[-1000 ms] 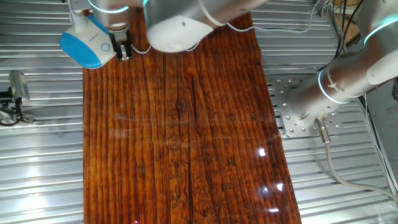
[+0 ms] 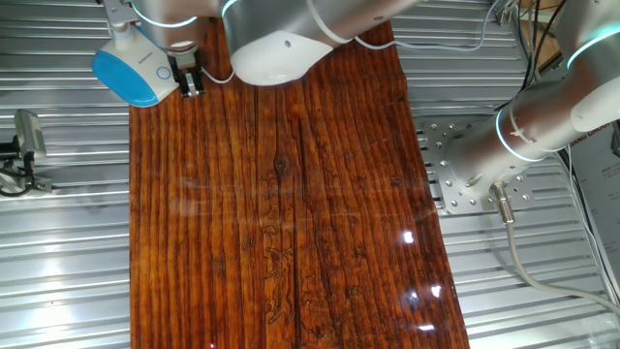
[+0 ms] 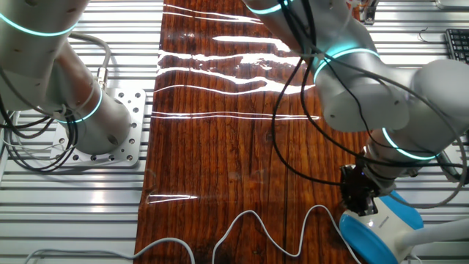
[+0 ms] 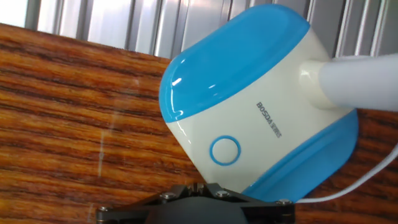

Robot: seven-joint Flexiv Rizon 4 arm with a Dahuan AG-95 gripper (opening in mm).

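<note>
A lamp-like device with a white-and-blue base [image 2: 139, 70] sits at the far left corner of the wooden board, partly past its edge. The wrist view shows the base [image 4: 249, 118] from above, with a round button, lettering and a thick white stem. My black gripper [image 2: 193, 91] is low beside the base's button side. In the wrist view the gripper has its fingers together at the bottom edge, close to the base's corner; whether they touch it cannot be told. Nothing shows between them. Exterior view 2 has the gripper [image 3: 357, 198] beside the base [image 3: 381, 227] too.
The wooden board [image 2: 291, 213] is otherwise bare and glossy. The device's white cable [image 3: 300, 238] runs along its far end. Ribbed metal table [image 2: 63, 262] surrounds the board. A small grey device [image 2: 29, 136] stands at the left; the arm's base plate [image 2: 450, 160] is at the right.
My gripper has shifted very slightly left and toward the front in exterior view 1. The device's base has also moved a hair to the left, and its cable lies slightly differently.
</note>
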